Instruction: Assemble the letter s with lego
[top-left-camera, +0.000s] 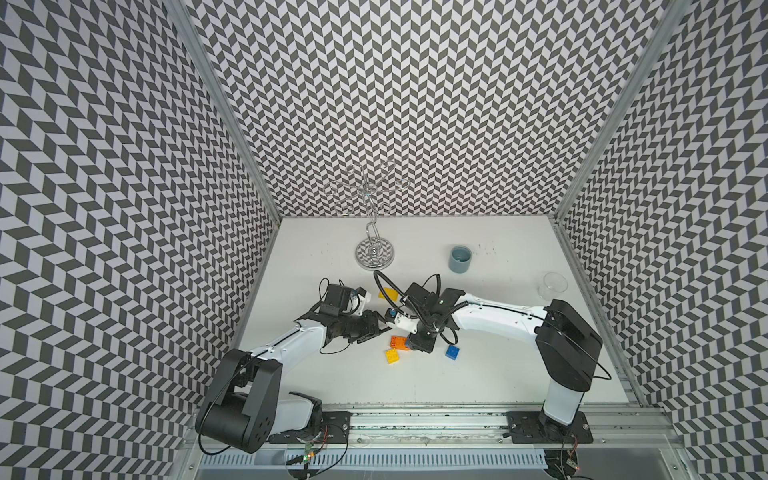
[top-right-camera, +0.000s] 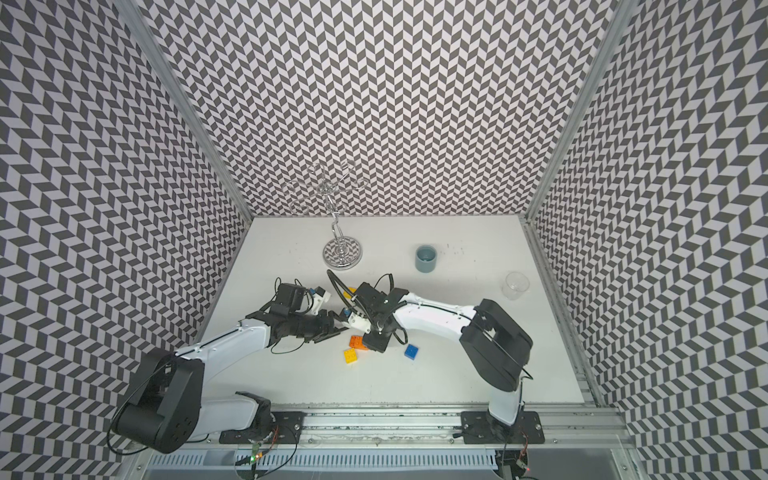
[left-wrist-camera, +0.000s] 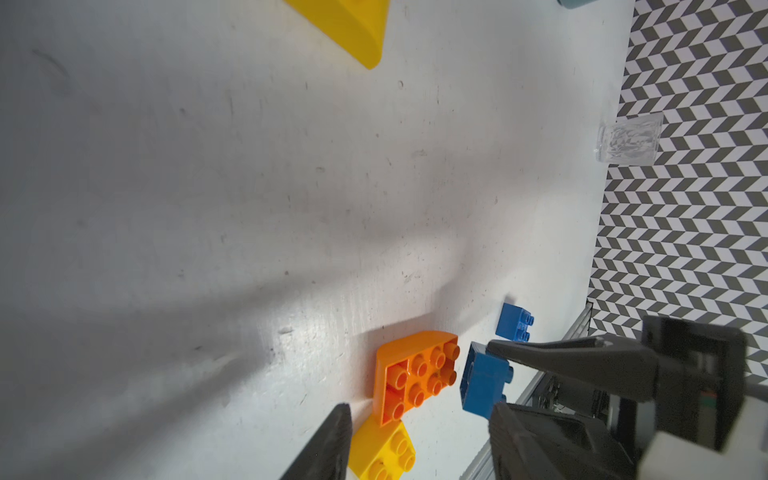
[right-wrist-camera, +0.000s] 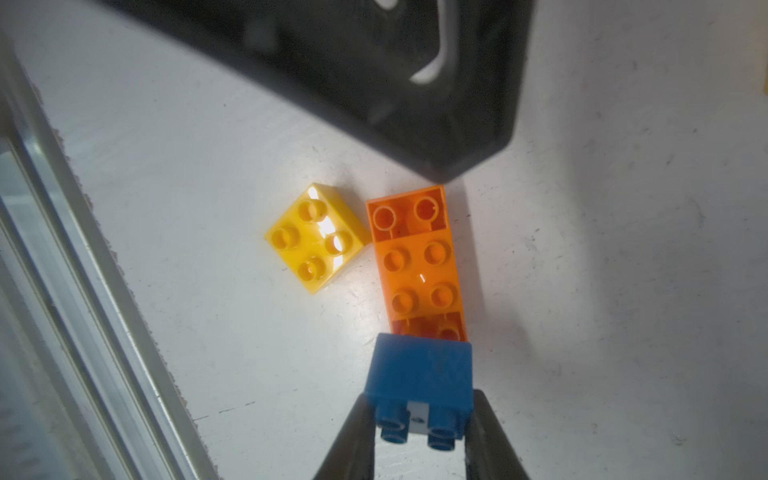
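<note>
My right gripper is shut on a blue brick (right-wrist-camera: 420, 368), gripped so its studs face back between the fingers. From the left wrist view, that blue brick (left-wrist-camera: 483, 385) hangs just off one end of the orange brick (left-wrist-camera: 416, 372), with a narrow gap showing. Long and studded, the orange brick (right-wrist-camera: 416, 264) lies on the table, with a square yellow brick (right-wrist-camera: 318, 237) at its side, corner close against it. My left gripper is open, its fingers apart, and nothing is between them; one dark finger (right-wrist-camera: 472, 120) looms at the top of the right wrist view.
A loose blue brick (top-left-camera: 453, 352) lies right of the right gripper. Another yellow piece (top-left-camera: 388, 294) sits behind the grippers. Farther back stand a chrome stand (top-left-camera: 374, 253), a teal cup (top-left-camera: 460, 258) and a clear cup (top-left-camera: 553, 285). The front table is mostly clear.
</note>
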